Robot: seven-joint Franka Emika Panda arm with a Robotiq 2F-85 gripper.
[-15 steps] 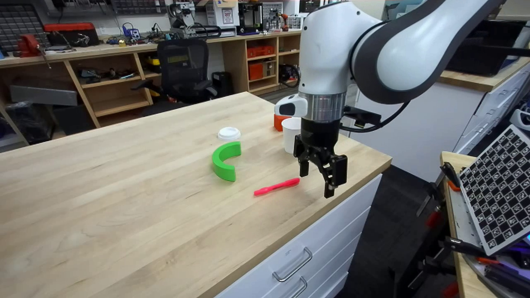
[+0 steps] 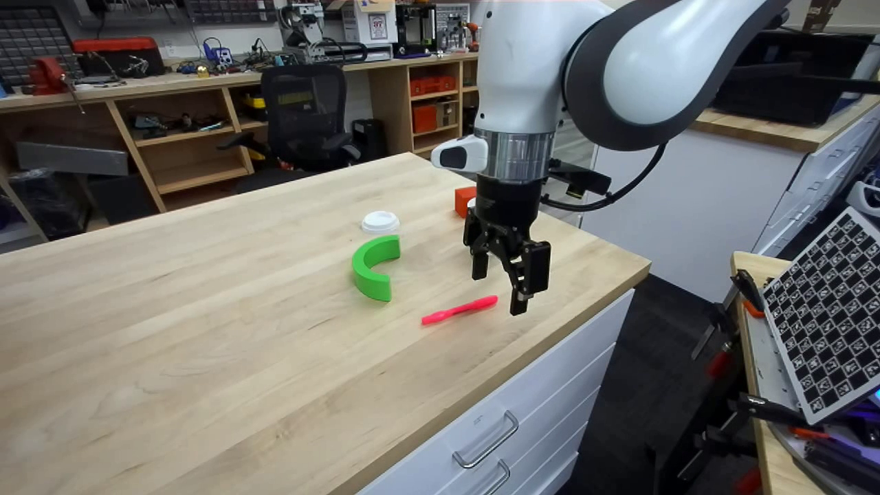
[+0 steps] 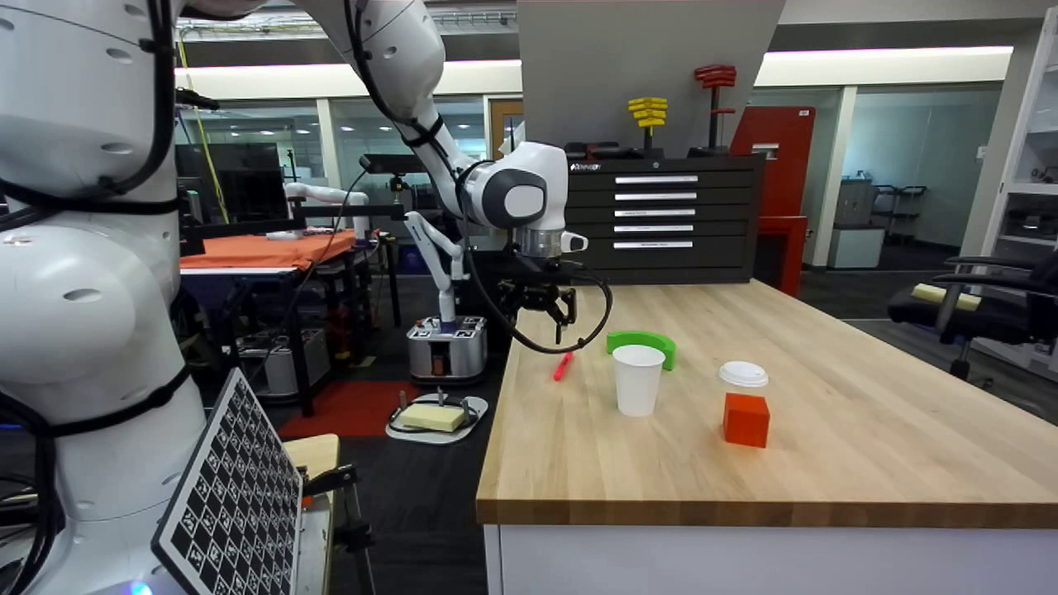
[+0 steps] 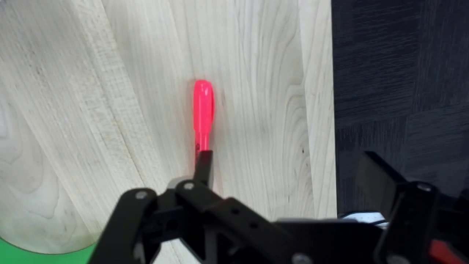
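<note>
A pink marker [image 2: 459, 310] lies flat on the wooden table, near its drawer-side edge. My gripper [image 2: 499, 293] hangs above the table, open and empty, over towards the marker's capped end. In the wrist view the left finger [image 4: 204, 169] covers part of the marker [image 4: 203, 107], while the right finger [image 4: 380, 182] appears over the dark floor beyond the table edge. Exterior view 2 shows the marker [image 3: 563, 366] below the gripper [image 3: 563, 327], with clear space between them.
A green arch [image 2: 372, 272] lies left of the marker. Farther back are a white lid [image 2: 380, 222], a red cube [image 2: 464, 201] and a white cup [image 3: 636, 380], mostly hidden by the gripper in exterior view 1. The table's left part is bare.
In exterior view 1 my gripper has shifted left and slightly up, closer to the marker. It now hides most of the white cup. The objects on the table have stayed put.
</note>
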